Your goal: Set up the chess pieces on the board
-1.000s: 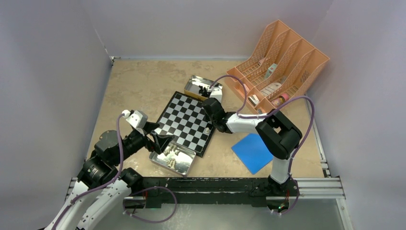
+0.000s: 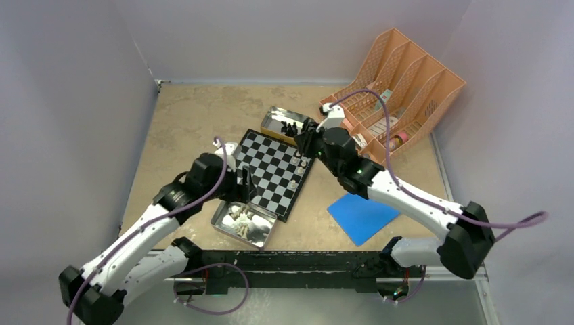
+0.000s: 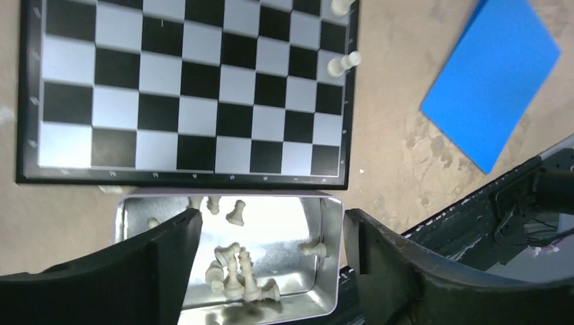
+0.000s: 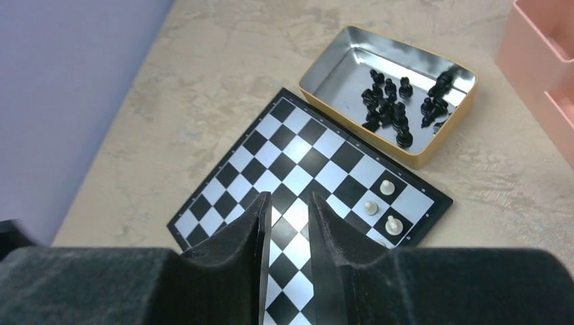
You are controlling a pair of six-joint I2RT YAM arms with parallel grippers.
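The chessboard (image 2: 267, 169) lies on the table with several white pieces along its right side, such as a white pawn (image 3: 344, 62) and a white piece (image 4: 393, 225). More white pieces (image 3: 235, 276) lie tumbled in a silver tray (image 3: 332, 271) by the board's near edge. Above that tray my left gripper hangs with its fingers wide apart, holding nothing. My right gripper is raised over the board's right side. Its fingers are narrowly parted and the board shows through the empty gap. Black pieces (image 4: 392, 105) sit in a second tray (image 4: 433, 150) past the far edge.
An orange slotted rack (image 2: 423, 84) with items inside stands at the back right, close to the far tray. A flat blue sheet (image 2: 363, 218) lies right of the board. Bare tabletop (image 2: 196, 115) stretches along the left and back left.
The left arm has swung right and forward, its gripper turning over the near tray and board edge. The right arm has lifted and moved right and away, uncovering white pieces on the board.
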